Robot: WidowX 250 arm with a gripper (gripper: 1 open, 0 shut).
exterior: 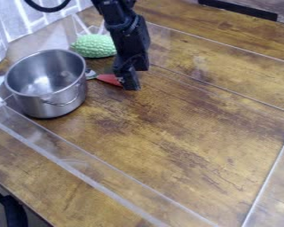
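Observation:
My black gripper (125, 76) is low over the wooden table (192, 133), its fingertips at the red-handled utensil (109, 81), partly covering it. Whether the fingers are closed on the handle I cannot tell. A steel pot (46, 87) stands to the left, beside the utensil's metal end. A green bumpy object (92, 46) lies behind, left of the gripper.
Clear plastic edging runs along the left and front of the work area, with a crinkled light sheet at the back left. The middle and right of the table are clear.

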